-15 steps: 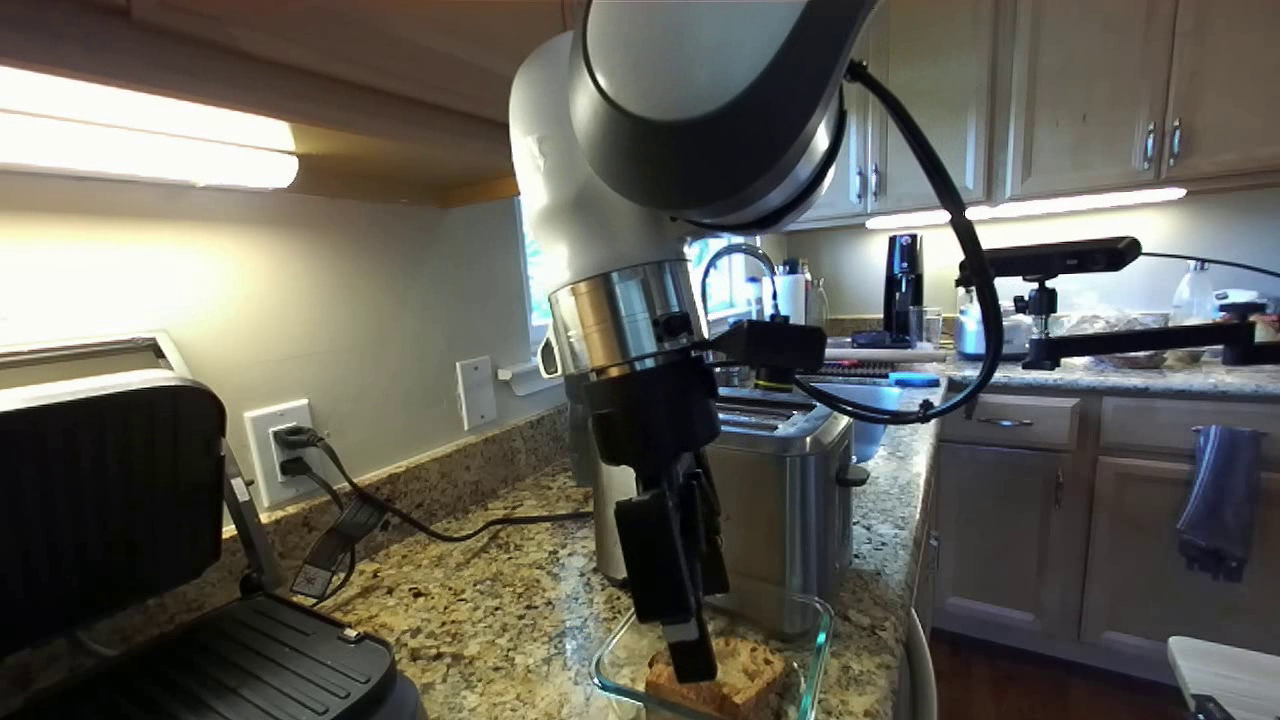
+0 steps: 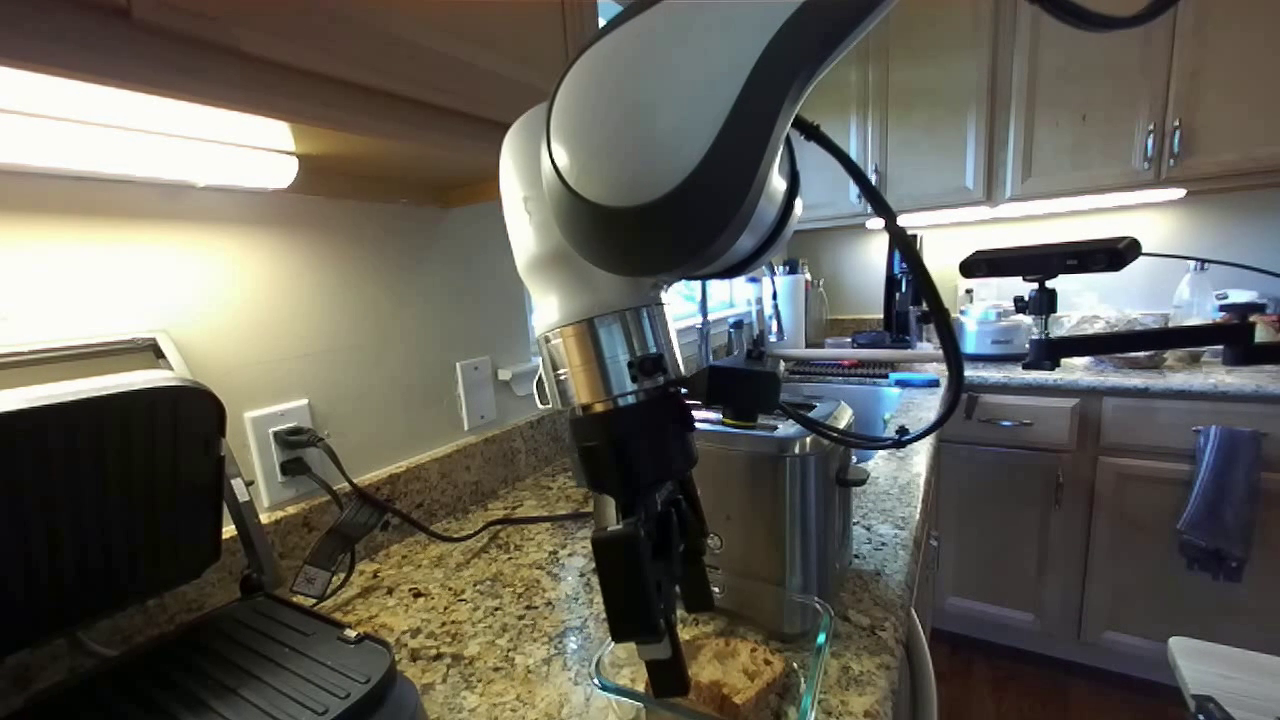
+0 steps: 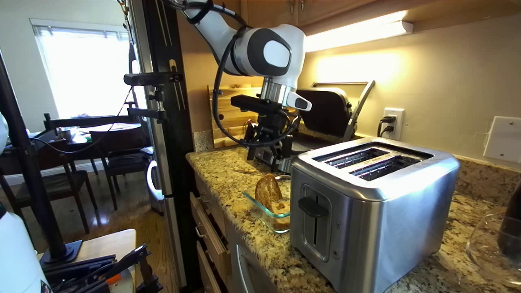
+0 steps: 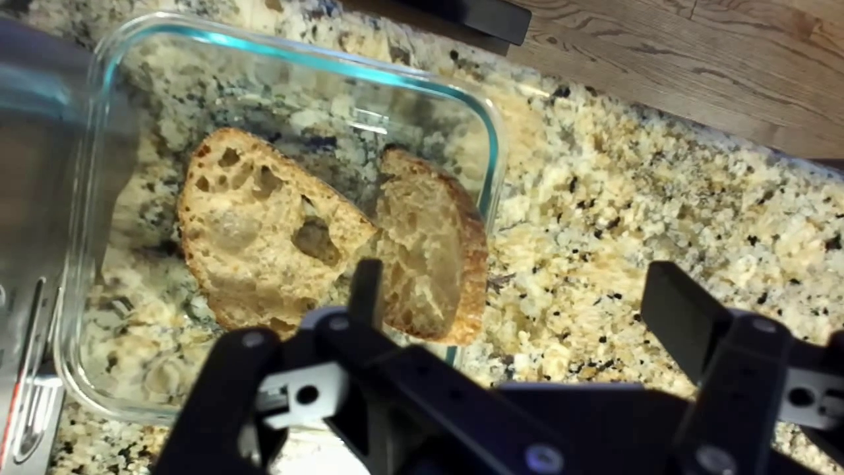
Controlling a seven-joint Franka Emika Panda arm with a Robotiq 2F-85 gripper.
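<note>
Two bread slices are in a clear glass dish (image 4: 467,95) with a teal-tinted rim. In the wrist view, one slice (image 4: 237,221) lies broad and flat to the left. The other slice (image 4: 423,245) leans against the dish's right wall, crust outward. My gripper stands open, its fingers wide apart, with nothing held between them. One finger (image 4: 365,291) shows in front of the gap between the slices; the opposite one is beyond the dish, over bare counter. From outside, the gripper (image 2: 678,648) points down at the dish's near-wall side; its exact height above the bread is unclear.
A steel toaster (image 3: 342,219) stands close beside the dish, its slots empty. An open contact grill (image 2: 240,660) sits on the other side, by the wall. Granite counter (image 4: 601,237) is clear beside the dish, ending at a front edge above the floor.
The arm has shifted left in exterior view 1, toward the wall and grill side, with the gripper slightly lower in the frame. The dish and bread appear unmoved.
</note>
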